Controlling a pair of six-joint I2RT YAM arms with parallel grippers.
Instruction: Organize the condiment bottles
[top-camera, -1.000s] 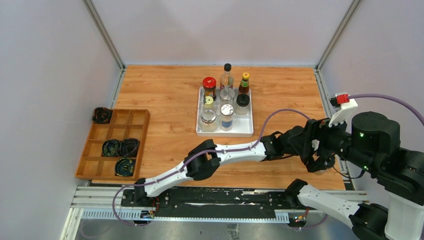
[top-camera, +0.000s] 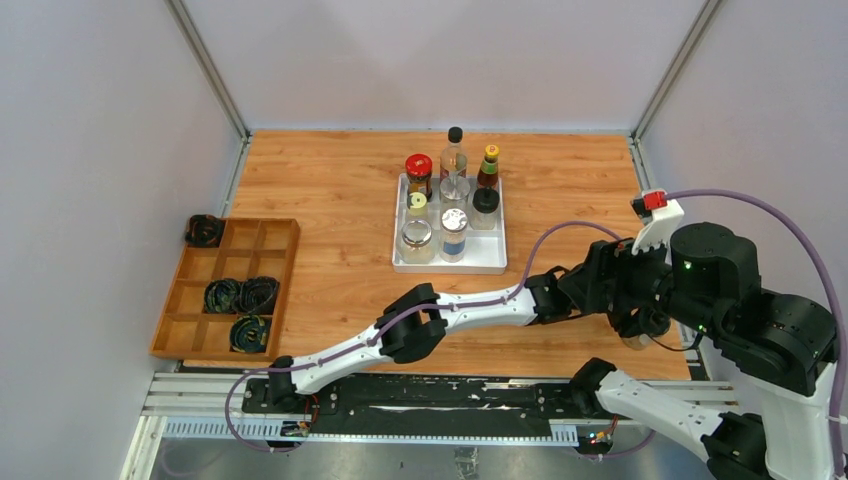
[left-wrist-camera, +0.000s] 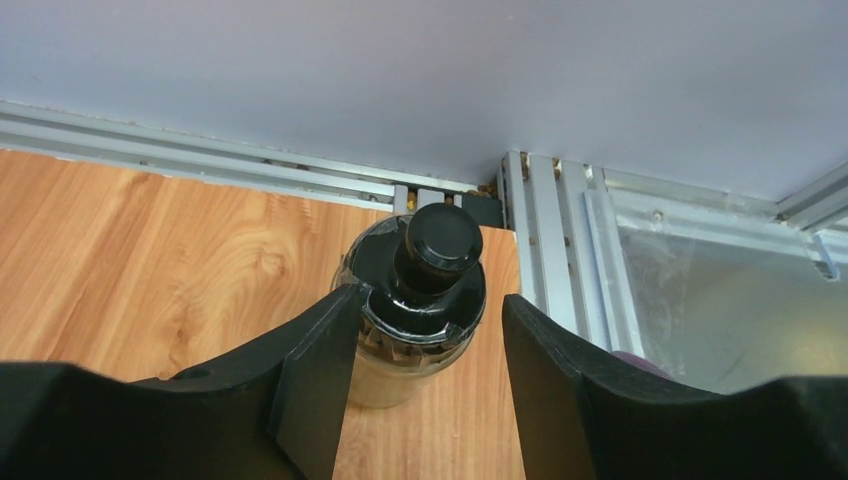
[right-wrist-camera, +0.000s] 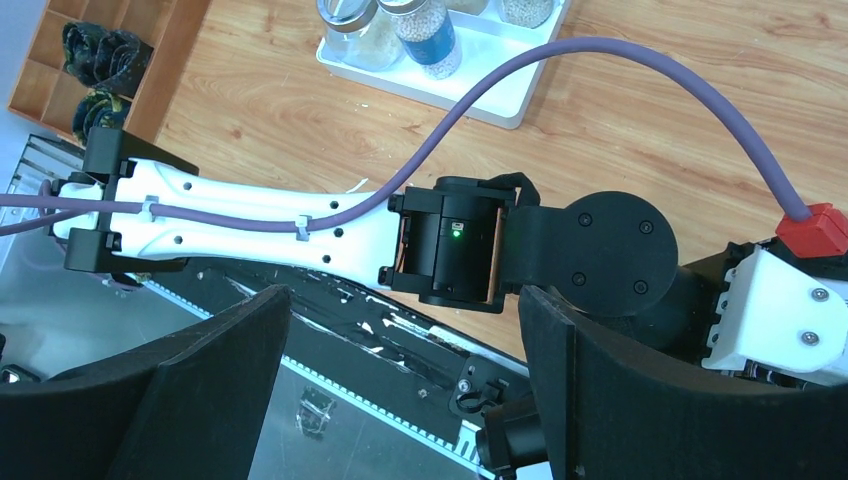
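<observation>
A bottle with a black cap (left-wrist-camera: 442, 240) stands near the front right corner of the table in the left wrist view. My left gripper has one finger on each side of it; bare wood shows between bottle and right finger, so a grip on it is unclear. From above, the arms largely cover this bottle (top-camera: 655, 322). My right gripper is open above the left forearm (right-wrist-camera: 270, 220), nothing held. A white tray (top-camera: 440, 268) carries several bottles and jars, among them a red-lidded jar (top-camera: 419, 172) and a yellow-capped bottle (top-camera: 488, 170).
At left lies a wooden compartment box (top-camera: 185, 330) with coiled dark cables. The left arm (top-camera: 480, 312) stretches across the front of the table, the right arm (top-camera: 740, 290) crossing over its end. Bare wood surrounds the tray.
The right arm has moved left over the last second, above the left arm's end, with a slight shift back lately. The left arm and the tray's bottles look unmoved.
</observation>
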